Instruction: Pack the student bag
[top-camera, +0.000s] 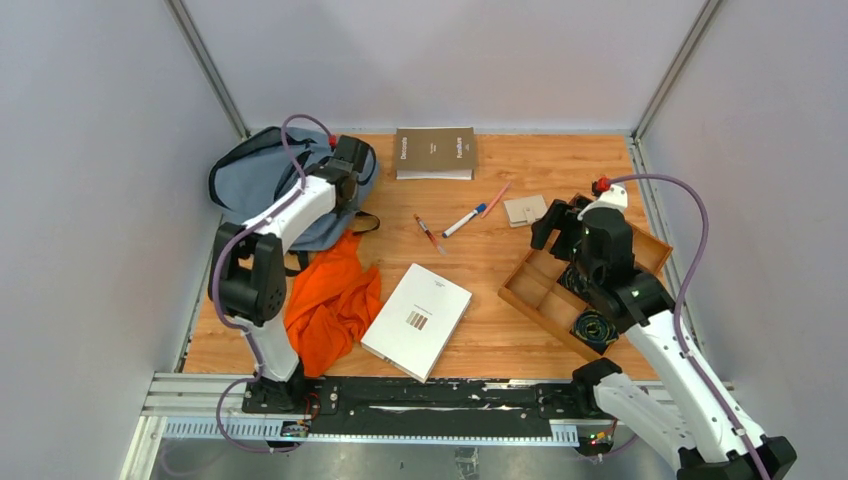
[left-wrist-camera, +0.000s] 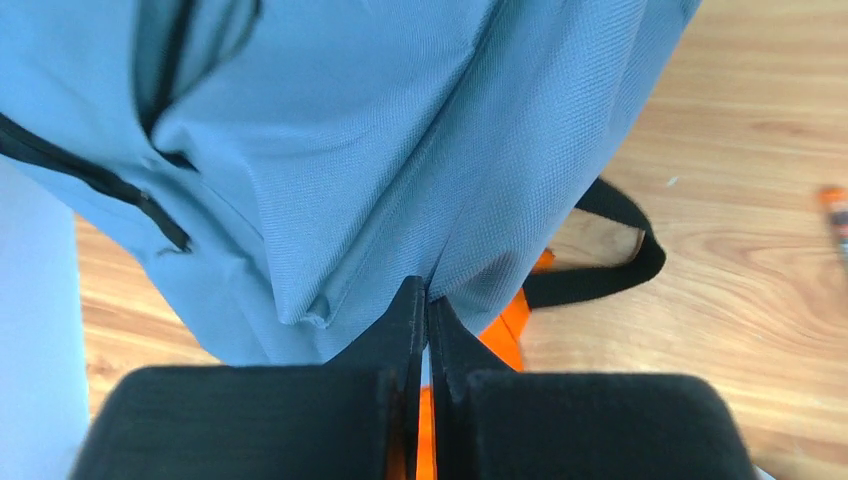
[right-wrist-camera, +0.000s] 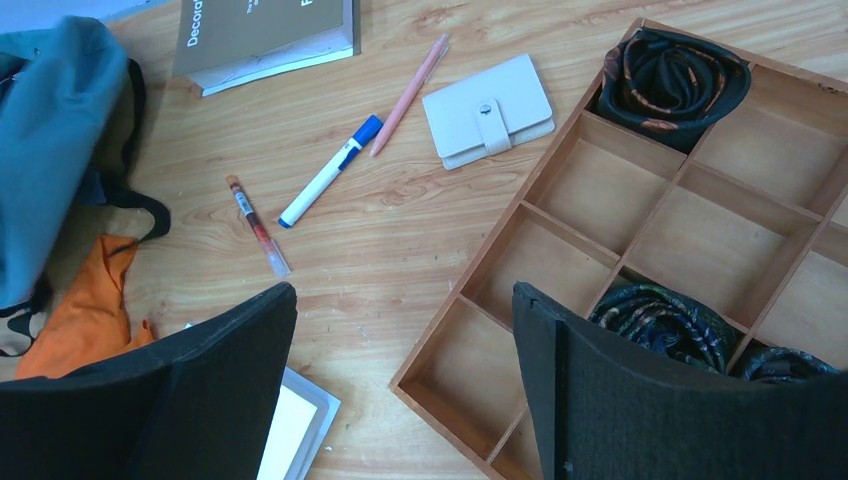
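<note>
The blue-grey bag (top-camera: 240, 190) lies crumpled at the back left. My left gripper is shut over it; I cannot tell whether any fabric is between its tips. My right gripper is open above the left side of the wooden organizer (top-camera: 535, 315). A white book (top-camera: 416, 310), a brown book (top-camera: 435, 150), a red pen (right-wrist-camera: 248, 212), a marker (right-wrist-camera: 320, 181), a pink pen (right-wrist-camera: 408, 98) and a pale wallet (right-wrist-camera: 488, 110) lie on the table. An orange cloth (top-camera: 325, 300) lies below the bag.
Dark rolled fabrics (right-wrist-camera: 660, 320) sit in some organizer compartments. Table (top-camera: 470, 260) with pens, a marker and a wallet on it lies between the books and the organizer. Side walls and a back wall enclose the table.
</note>
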